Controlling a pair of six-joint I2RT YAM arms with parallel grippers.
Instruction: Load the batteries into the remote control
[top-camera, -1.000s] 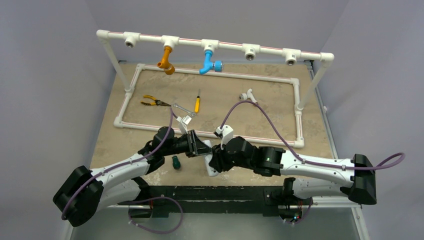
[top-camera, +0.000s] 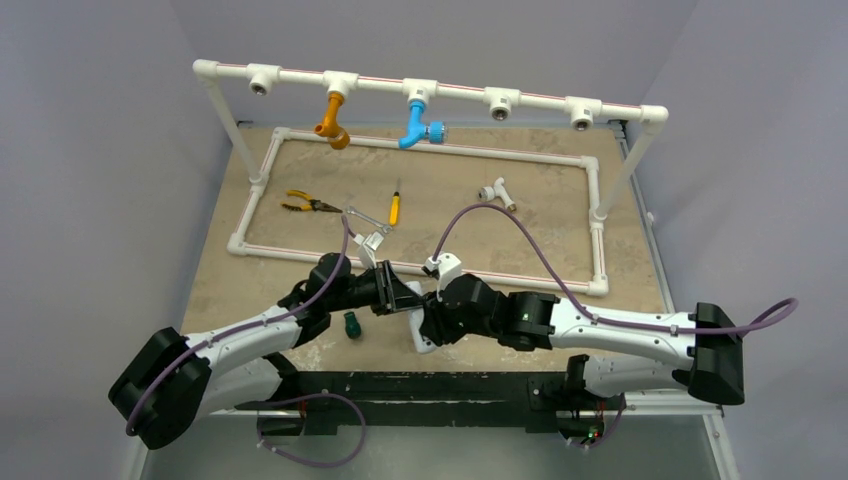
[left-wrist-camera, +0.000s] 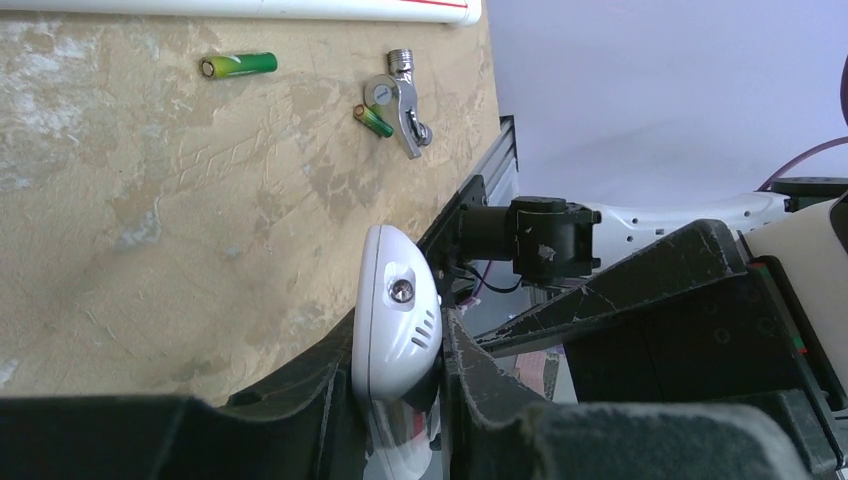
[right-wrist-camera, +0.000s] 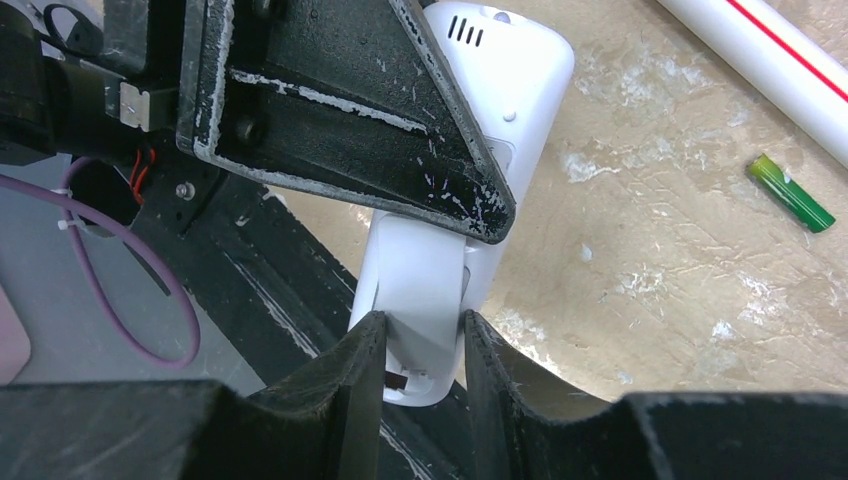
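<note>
A white remote control (top-camera: 418, 332) is upright between the arms at the front. My left gripper (top-camera: 395, 290) is shut on it, one end showing between its fingers in the left wrist view. My right gripper has its fingertips at the remote's battery cover (right-wrist-camera: 415, 270); whether they grip it is unclear. The cover appears in place, with a small dark slot at its end. Green batteries (left-wrist-camera: 240, 64) (left-wrist-camera: 372, 120) lie loose on the board, one beside a metal fitting (left-wrist-camera: 405, 105).
A white pipe frame (top-camera: 500, 278) runs behind the arms, holding pliers (top-camera: 310, 205), a wrench and a yellow screwdriver (top-camera: 395, 208). A dark green tool (top-camera: 352, 325) lies left of the remote. The black front edge (top-camera: 430, 395) is below.
My right arm has shifted slightly, its wrist housing a little left and its rear end a little up in the top view. The left arm has lowered its gripper slightly.
</note>
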